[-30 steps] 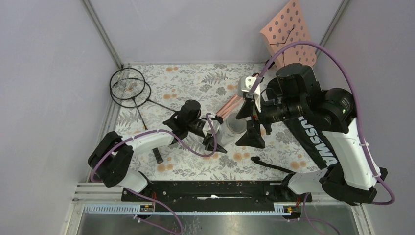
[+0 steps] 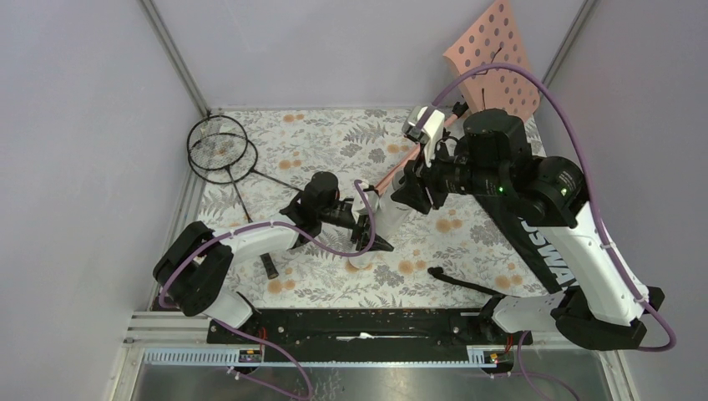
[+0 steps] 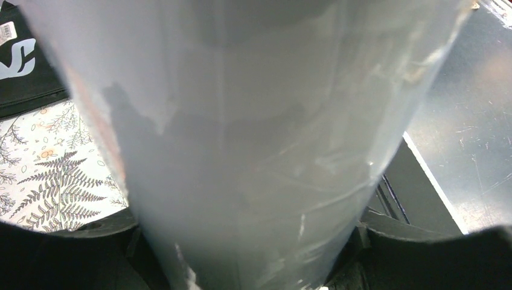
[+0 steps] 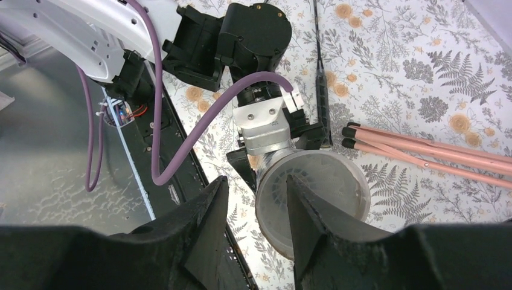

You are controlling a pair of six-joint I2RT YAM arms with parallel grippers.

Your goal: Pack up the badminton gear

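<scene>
A translucent grey tube (image 3: 253, 139) fills the middle of the left wrist view. My left gripper (image 2: 371, 234) is shut on it, its fingers (image 3: 386, 232) against both sides. In the right wrist view the tube's pale round end (image 4: 332, 193) faces my right gripper. That gripper is open, nothing between its fingers, with one fingertip overlapping the end in view; contact cannot be judged. Two rackets (image 2: 219, 152) lie at the left, a racket handle (image 4: 323, 106) shows near the left arm, and a black bag (image 2: 528, 242) lies on the right.
Pink rods (image 4: 435, 157) lie on the floral cloth behind the tube. A pink perforated case (image 2: 493, 58) leans at the back right. A black stick-like piece (image 2: 463, 284) lies near the front edge. Bare cloth spreads across the middle back.
The tube and left gripper have shifted slightly. My right gripper has moved left over the tube's end, its fingers now closer together.
</scene>
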